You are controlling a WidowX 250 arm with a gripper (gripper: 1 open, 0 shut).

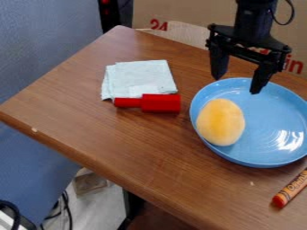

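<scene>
My gripper (238, 74) hangs above the back of a blue plate (270, 133), its two dark fingers spread wide and nothing between them. A yellow oval object (221, 122) lies on the plate's left part. Left of the plate lie a red object (149, 102) with a narrower handle-like left end and a folded pale cloth (138, 78) just behind it. An orange-red stick with a label (292, 187) lies at the front right.
The wooden table (108, 144) is otherwise clear at its front and left. A cardboard box (184, 18) stands at the back. The table's left edge drops toward the floor and some cables.
</scene>
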